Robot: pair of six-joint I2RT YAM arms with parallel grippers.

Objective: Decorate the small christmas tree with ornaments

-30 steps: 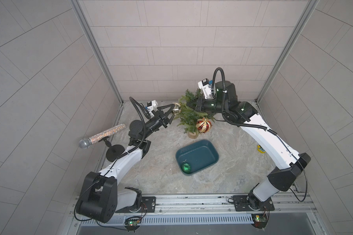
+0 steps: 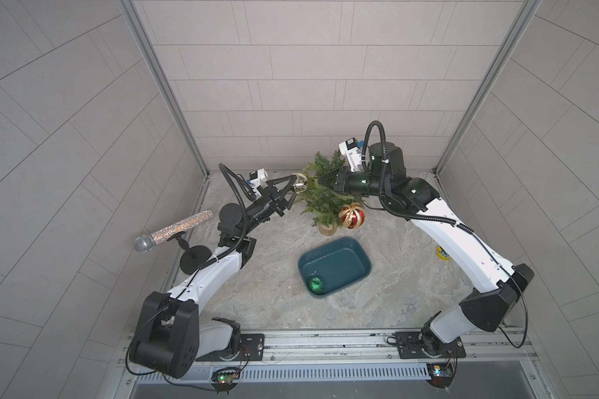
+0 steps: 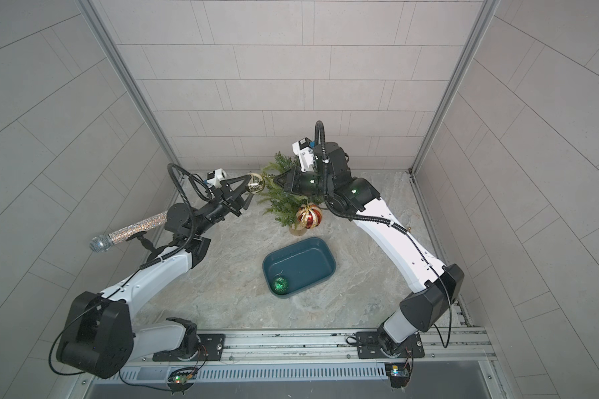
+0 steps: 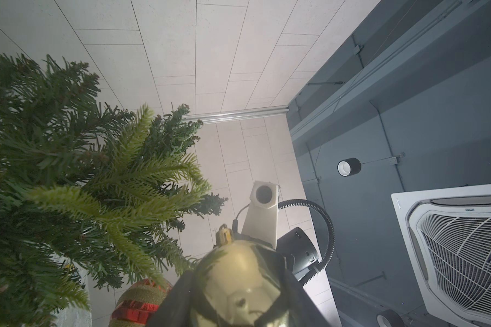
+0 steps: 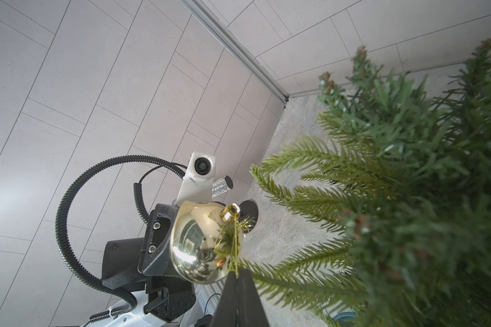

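Note:
A shiny gold ball [image 5: 199,242] is gripped in my left gripper [image 2: 295,189], at the left side of the green tree [image 2: 326,199]. The ball's gold cap [image 4: 223,235] points toward the tree in the left wrist view. My right gripper is shut among the branches beside the ball. A thin gold string [image 5: 235,245] runs from the cap down to its fingertips; I cannot tell whether they pinch it. Low on the tree's right side hangs a red and gold striped ball [image 2: 352,215]. A glittery green ball [image 2: 316,285] lies in the blue-green bin [image 2: 360,251].
The bin sits in front of the tree's base. A glittery microphone [image 2: 179,228] on a black stand is at the far left. One small yellow item [image 2: 443,253] lies at the right, near the right arm. Front table areas beside the bin are clear.
My right gripper has shifted slightly to the right. The striped ball has moved a little right and toward the front and turned. The left arm and gold ball stay in place.

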